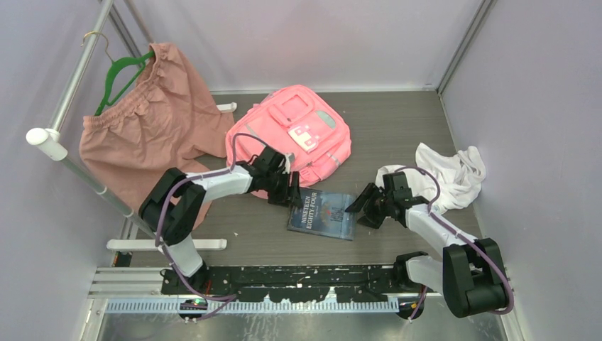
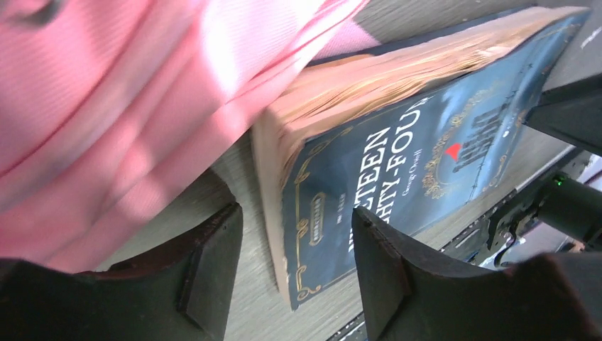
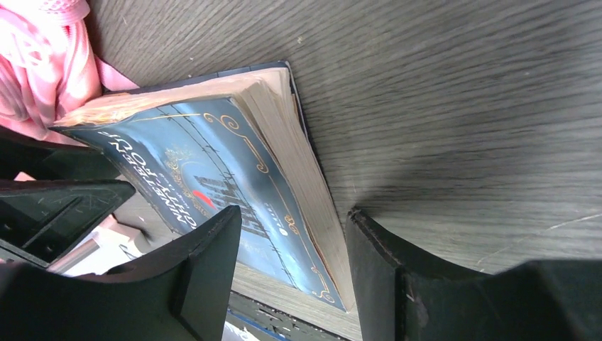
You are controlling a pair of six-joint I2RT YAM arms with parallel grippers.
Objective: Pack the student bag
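Observation:
The dark blue Nineteen Eighty-Four book point(image 1: 319, 217) lies flat on the floor below the pink backpack point(image 1: 291, 124). My left gripper point(image 1: 289, 192) is at the book's left end, fingers apart; in the left wrist view its fingertips flank that end, near the pink straps point(image 2: 128, 106). My right gripper point(image 1: 362, 206) is at the book's right end, also part open, its fingertips either side of the page edge in the right wrist view. I cannot tell that either grips the book.
A white cloth point(image 1: 447, 177) lies at the right. Pink shorts point(image 1: 149, 128) hang on a rack at the left. Bare floor shows at the back right.

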